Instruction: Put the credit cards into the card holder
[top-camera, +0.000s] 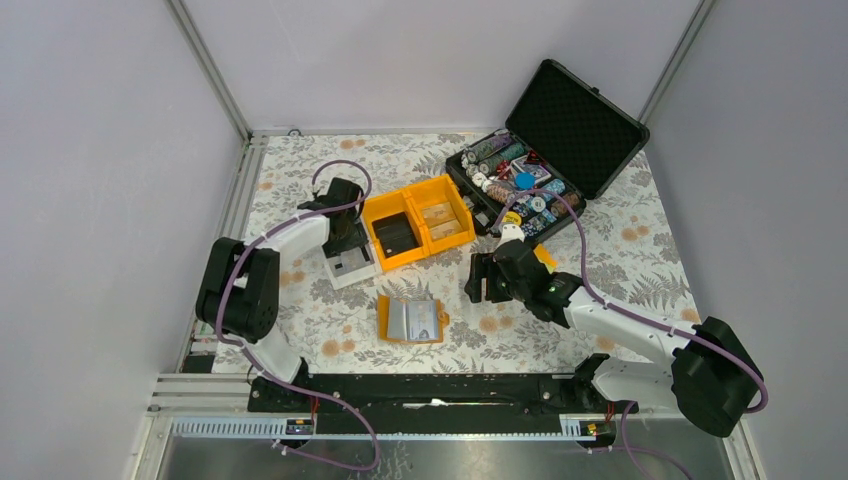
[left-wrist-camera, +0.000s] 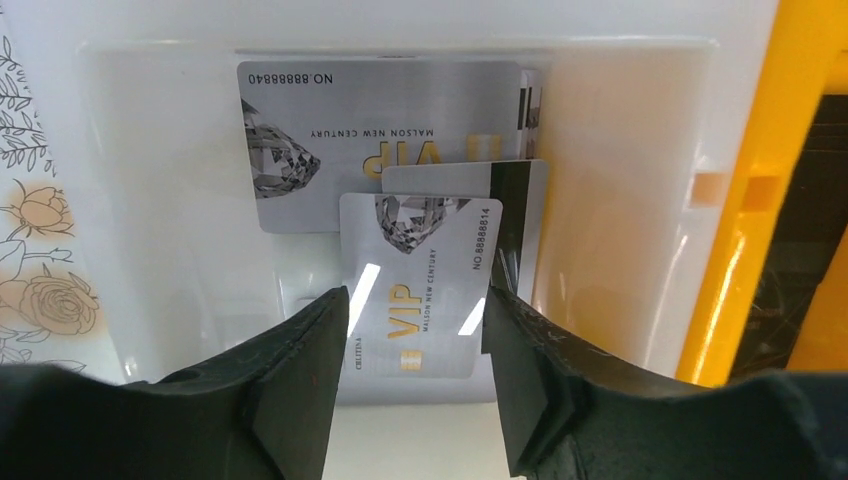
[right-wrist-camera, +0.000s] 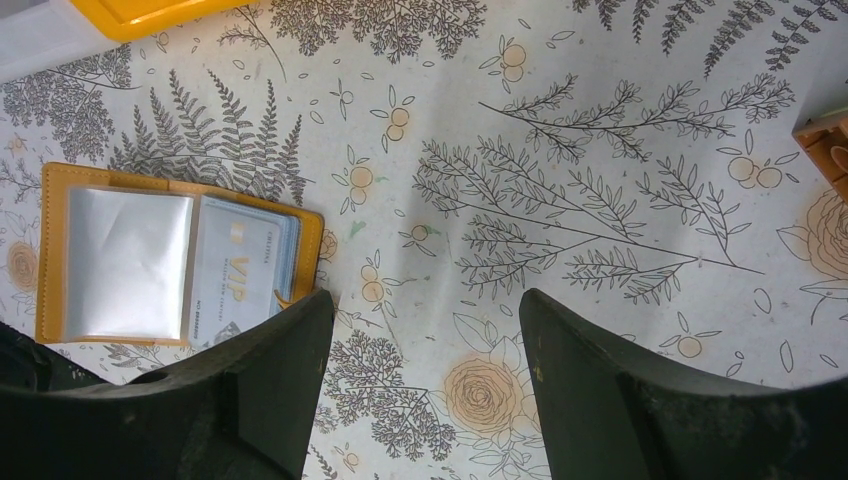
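Silver VIP credit cards (left-wrist-camera: 420, 280) lie stacked loosely in a white plastic tray (left-wrist-camera: 160, 200). My left gripper is over them, part open, its fingertips either side of the front card; I cannot tell whether they touch it. The tan card holder (top-camera: 384, 320) lies open at the front middle, with cards in its right side (right-wrist-camera: 235, 265). My right gripper stands open above the bare cloth to the right of the holder, nothing between its fingers.
An orange divided box (top-camera: 445, 181) adjoins the white tray. An open black case (top-camera: 570, 120) of chips fills the back right. The cloth between holder and boxes is clear.
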